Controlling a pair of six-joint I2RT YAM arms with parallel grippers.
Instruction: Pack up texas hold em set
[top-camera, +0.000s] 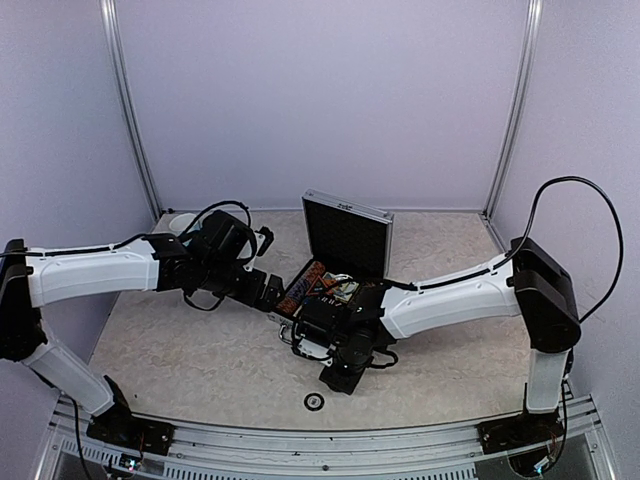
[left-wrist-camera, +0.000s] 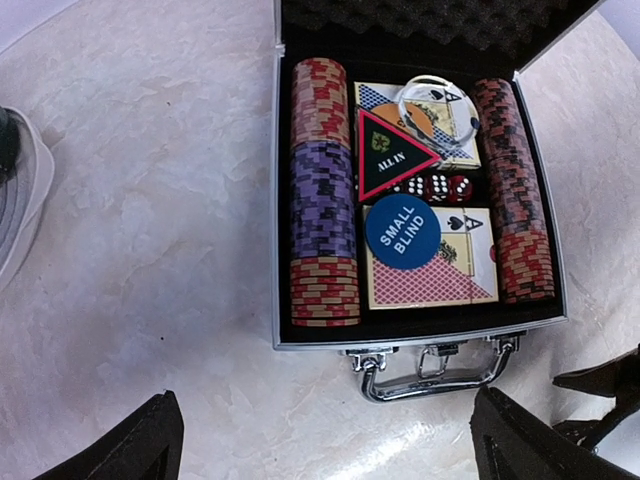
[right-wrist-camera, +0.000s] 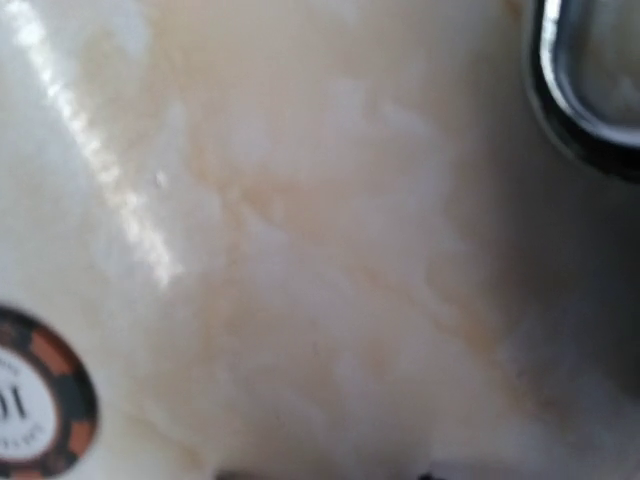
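The open silver case (top-camera: 347, 240) holds chip rows (left-wrist-camera: 322, 200), card decks (left-wrist-camera: 432, 285), red dice (left-wrist-camera: 440, 188), a triangular all-in marker (left-wrist-camera: 388, 155), a blue small-blind disc (left-wrist-camera: 402, 232) and a clear ring (left-wrist-camera: 470, 130). In front of the case, a black-and-orange chip (top-camera: 314, 401) lies flat on the table; the right wrist view shows part of this chip (right-wrist-camera: 40, 400) at lower left. My right gripper (top-camera: 341, 381) is low over the table, beside and behind the chip; its tips barely show, apart, nothing visible between them. Left of the case's front, my left gripper hangs open and empty.
The case's metal handle (left-wrist-camera: 430, 388) sticks out at its front. A pale round container (top-camera: 183, 223) stands at the back left, partly behind my left arm. Bare table (top-camera: 190, 360) spreads across the front left.
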